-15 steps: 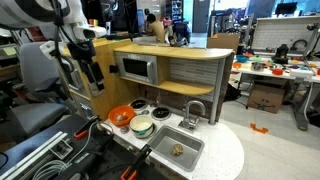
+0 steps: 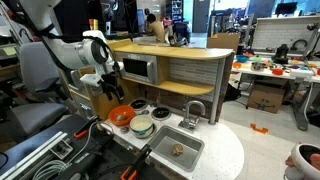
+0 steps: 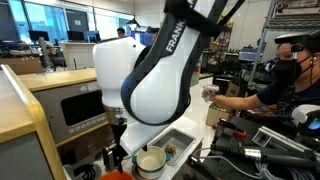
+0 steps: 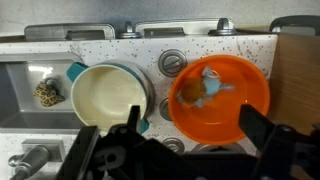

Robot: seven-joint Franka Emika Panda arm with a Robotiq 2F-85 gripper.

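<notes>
My gripper stands open above the orange bowl point(image 4: 235, 103), its black fingers spread wide with nothing held between them. Inside the bowl lie a small blue-grey item point(image 4: 210, 82) and a brownish one point(image 4: 189, 92). In exterior view 1 the gripper hangs over the left end of the counter, above the bowl point(image 2: 122, 116). Beside the bowl stands an empty cream pot point(image 4: 105, 98) with teal handles; exterior view 2 shows this pot point(image 3: 151, 162) right of the bowl point(image 3: 117, 174). The white arm hides much of that view.
A sink point(image 2: 180, 149) with a small brown-yellow item point(image 4: 47, 93) lies beyond the pot, with a faucet point(image 2: 194, 112) behind it. Stove burners point(image 4: 172, 62) surround the bowl. A microwave point(image 2: 137, 68) and shelf point(image 2: 180, 50) rise behind. Counter space right of the sink is clear.
The arm has come down and to the right since about a second ago, bringing the gripper from higher at the left to a lower place near the orange bowl. Bowl and pot have not moved.
</notes>
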